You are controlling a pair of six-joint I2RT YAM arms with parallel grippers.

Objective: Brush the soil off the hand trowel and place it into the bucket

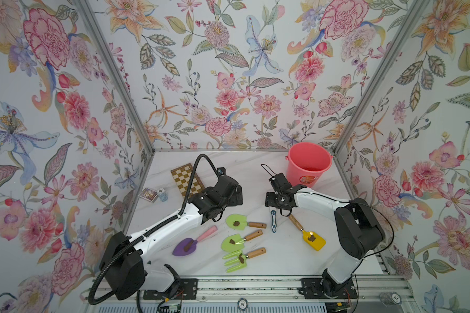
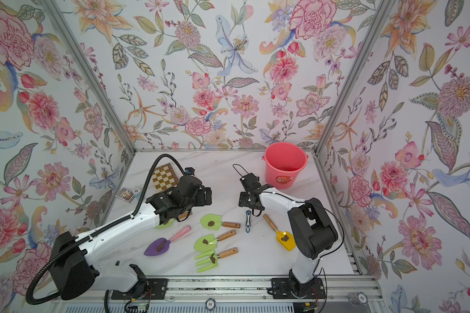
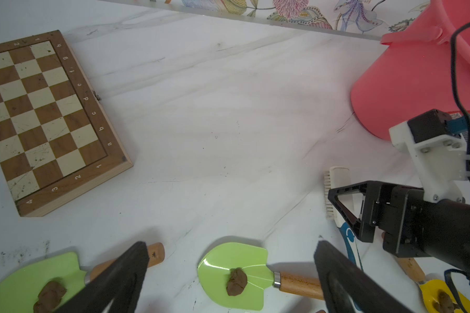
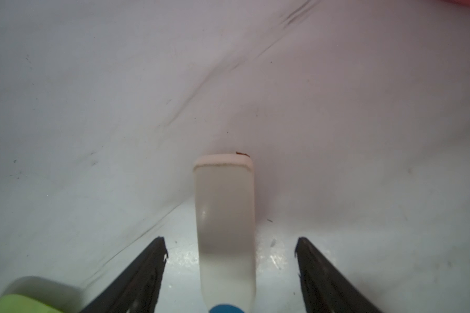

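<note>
A brush with a white head and a blue-and-white handle (image 1: pixel 273 221) lies on the table. Its pale head (image 4: pixel 225 224) shows between the parted fingers of my right gripper, which stands over it, part open and apart from its sides. From the side, the right gripper is low at the brush's head (image 3: pixel 341 180). My left gripper hangs open and empty above the left-middle of the table. Beneath it lies a green trowel with brown soil (image 3: pixel 237 281). A yellow trowel (image 1: pixel 314 240) with soil lies at right; the pink bucket (image 1: pixel 305 161) stands at back right.
Several more soiled tools lie in front: a purple trowel (image 1: pixel 184 247), a green trowel (image 1: pixel 232 242) and a green fork (image 1: pixel 237 262). A chessboard (image 1: pixel 187 180) lies at back left. The back middle of the table is clear.
</note>
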